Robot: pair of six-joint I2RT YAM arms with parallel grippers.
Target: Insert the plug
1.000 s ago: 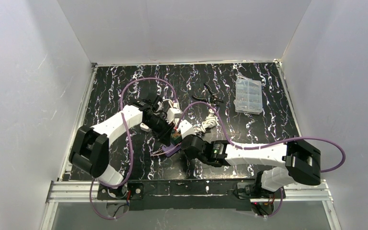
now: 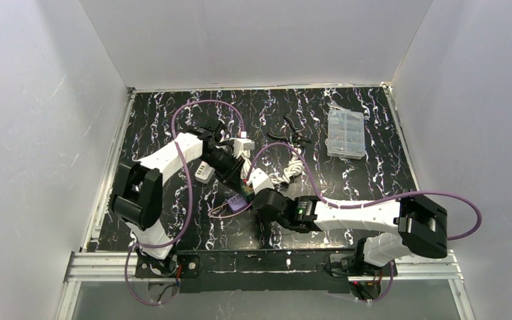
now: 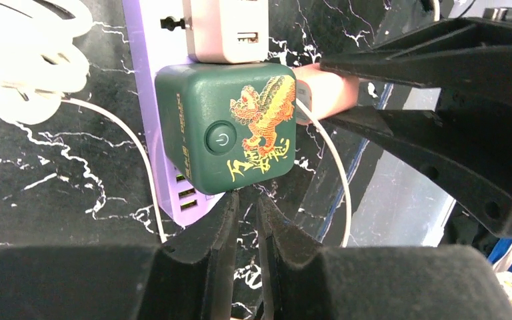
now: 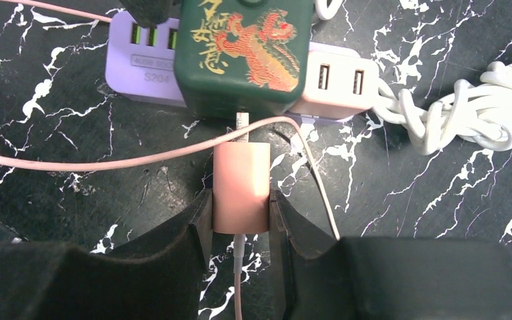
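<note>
A green cube charger with a dragon [image 3: 264,120] sits on the purple power strip [image 4: 140,67], beside a pink charger [image 4: 337,87]. My right gripper is shut on a pink block plug [image 4: 241,173]; its metal end points at the green cube's side, touching or very close, and how far in it is cannot be told. A pink cable crosses over that end. My left gripper is just beside the green cube, its fingers nearly together, with nothing visible between them.
A coiled white cable [image 4: 467,113] lies beside the strip. Black tools [image 2: 287,137] and a clear compartment box [image 2: 345,133] lie toward the back right. A white block [image 2: 204,172] lies left of the strip.
The left arm has shifted and its upper links have risen toward the back, with the wrist staying near the strip. The right arm looks unchanged.
</note>
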